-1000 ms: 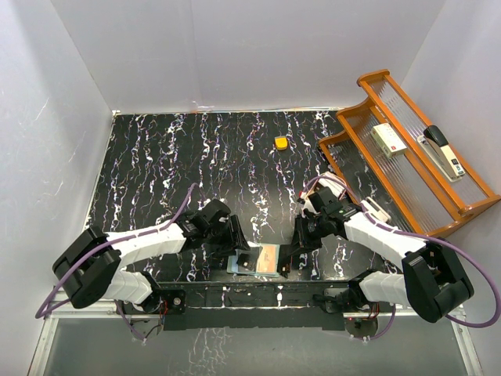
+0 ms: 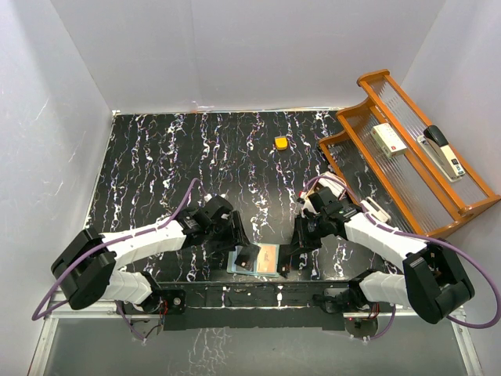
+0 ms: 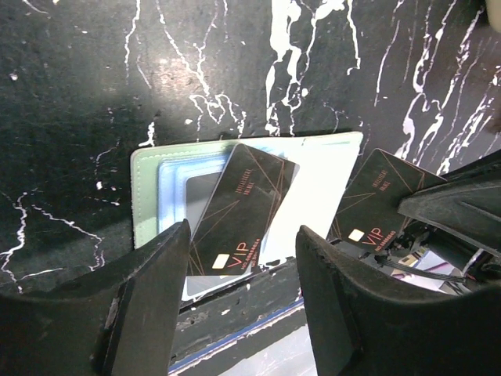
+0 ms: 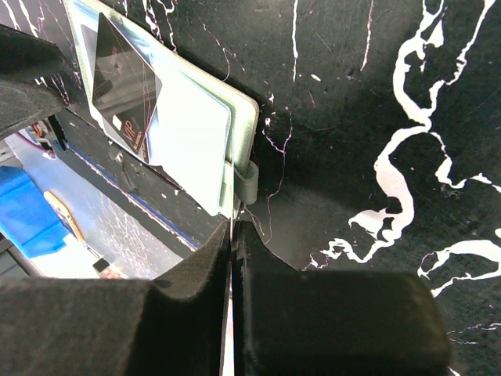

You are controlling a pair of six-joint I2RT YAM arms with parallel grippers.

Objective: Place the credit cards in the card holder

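A pale card holder lies near the table's front edge with a black VIP card on it; the card also shows in the right wrist view [image 4: 121,86]. My left gripper stands open over the holder, fingers either side of the card's lower part, nothing visibly held. My right gripper is shut at the holder's other end. In the left wrist view a second black VIP card [image 3: 372,200] sticks out from between its fingers, beside the holder.
An orange wooden shelf [image 2: 419,157] with boxes stands on the right. A small yellow object [image 2: 281,142] lies at the back middle. The rear and left of the dark marbled table are largely clear.
My left arm has shifted very slightly over the holder. The right arm looks unmoved.
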